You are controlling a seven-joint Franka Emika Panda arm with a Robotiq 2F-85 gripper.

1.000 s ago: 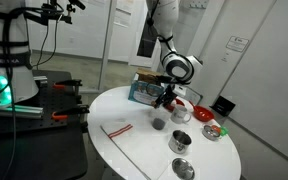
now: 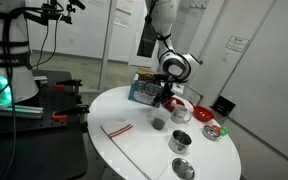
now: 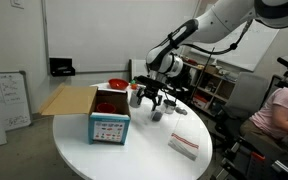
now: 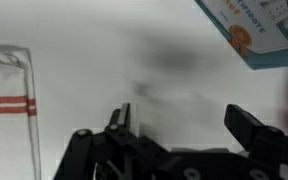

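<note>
My gripper stands open in the wrist view, its two dark fingers wide apart with a clear cup showing faintly between them. In exterior view 1 the gripper (image 2: 167,99) hangs low over the table, behind a small clear cup (image 2: 159,122). A white mug (image 2: 181,113) and a metal pot (image 2: 180,141) stand to its right there. A white towel with red stripes (image 4: 6,110) lies at the left of the wrist view, and the corner of a printed box (image 4: 254,30) shows at upper right.
An open cardboard box (image 3: 109,125) stands on the table's left in exterior view 2. Red bowls (image 2: 223,105), a metal lid (image 2: 181,169) and a green-and-red item (image 2: 214,130) lie farther right in exterior view 1. The table's near middle is clear.
The gripper looks slightly shifted in exterior view 1, with more of the red bowl behind it showing. The objects on the table have not moved.
</note>
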